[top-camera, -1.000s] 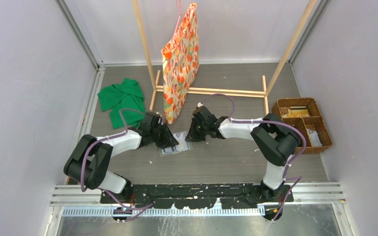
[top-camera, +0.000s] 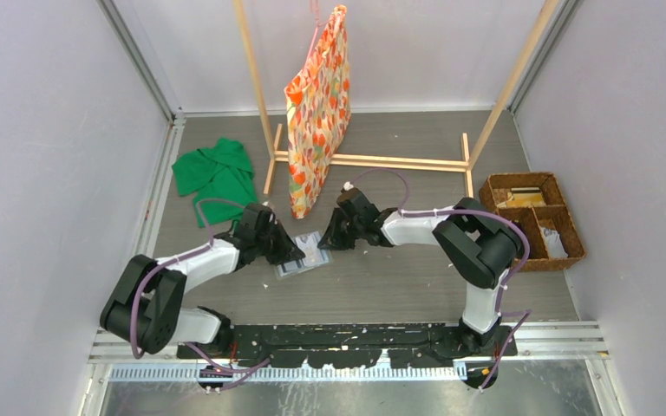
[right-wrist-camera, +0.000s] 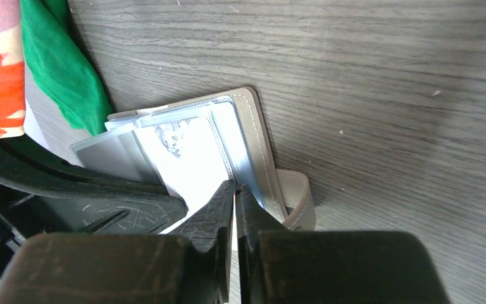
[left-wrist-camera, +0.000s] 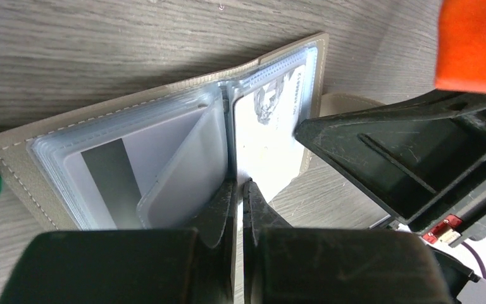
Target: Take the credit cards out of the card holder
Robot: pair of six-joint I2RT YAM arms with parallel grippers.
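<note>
Open on the table lies the card holder, with a taupe stitched border and clear plastic sleeves. A white card with a grey portrait lies in its right sleeve; a grey-striped card is in the left one under a lifted, curled flap. My left gripper is shut at the white card's left edge, by the fold; whether thin plastic sits between its fingers does not show. At the holder's right side my right gripper is shut on the sleeve edge, its fingertips hiding the exact grip.
A green cloth lies at the left. Behind the arms, a patterned fabric hangs from a wooden frame. To the far right stands a divided wicker basket. The table in front of the holder is free.
Both grippers and the card holder have shifted slightly to the left. The left gripper has also come a little toward the front edge. Cloth, fabric and basket stay put.
</note>
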